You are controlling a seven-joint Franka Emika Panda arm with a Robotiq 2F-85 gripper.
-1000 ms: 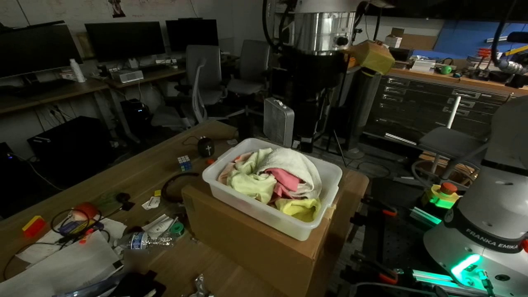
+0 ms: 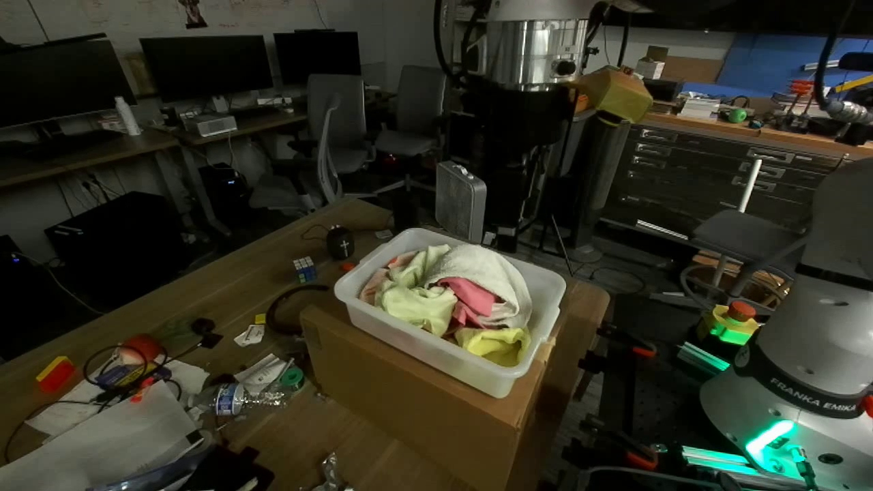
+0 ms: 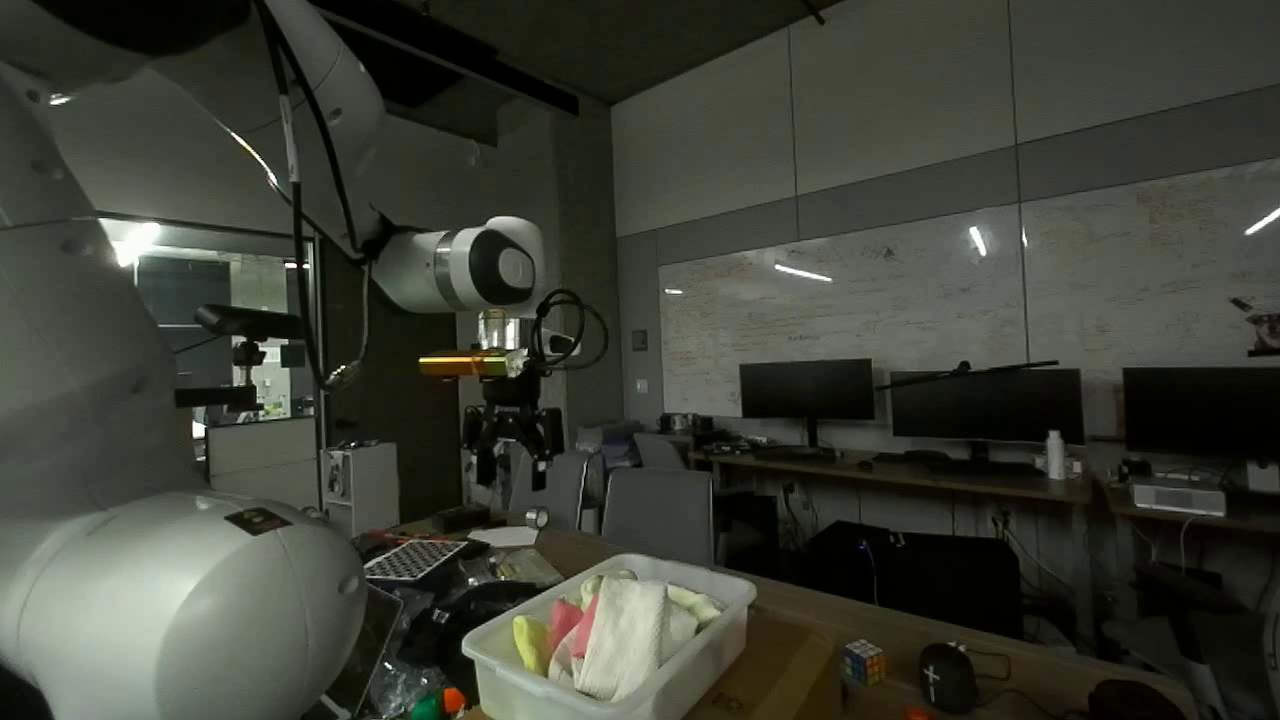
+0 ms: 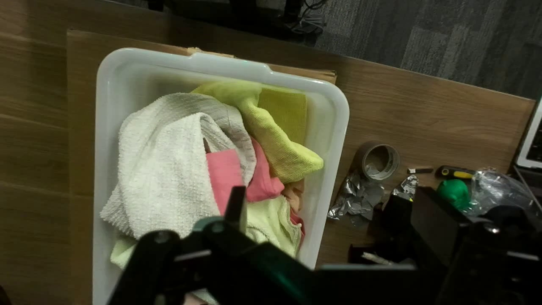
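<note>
A white plastic bin holds a loose heap of cloths. On top lies a white towel, with a pink cloth showing from its fold. Beside it are a yellow cloth and a pale green cloth. My gripper hangs well above the table, pointing down, clear of the bin. Its black fingers stand apart, and nothing shows between them. In the wrist view the open gripper overlaps the bin's lower right side, partly covering the cloths.
Under the bin sits a cardboard box. A tape roll, crumpled foil and other clutter lie beside it. Elsewhere on the table are a puzzle cube, a black speaker and a plastic bottle.
</note>
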